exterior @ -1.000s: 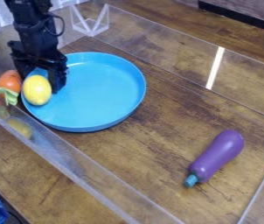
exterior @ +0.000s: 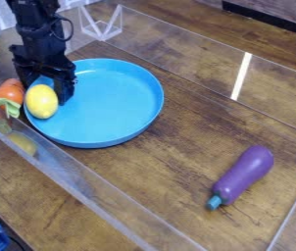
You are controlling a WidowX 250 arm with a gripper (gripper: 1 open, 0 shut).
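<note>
The black gripper (exterior: 42, 75) reaches down at the upper left, over the left rim of a blue plate (exterior: 112, 106). A yellow egg-shaped object (exterior: 41, 101) lies at the plate's left, just below the gripper. The fingertips are dark and partly hidden, so their opening is unclear. An orange carrot-like toy with pale green top (exterior: 10, 92) lies left of the plate, close to the yellow object.
A purple eggplant toy (exterior: 244, 174) lies at lower right on the wooden table (exterior: 177, 191). A clear plastic barrier (exterior: 85, 195) runs diagonally along the lower left. The table's right and top are mostly clear.
The gripper has shifted very slightly at the plate's left side. The other objects look unchanged.
</note>
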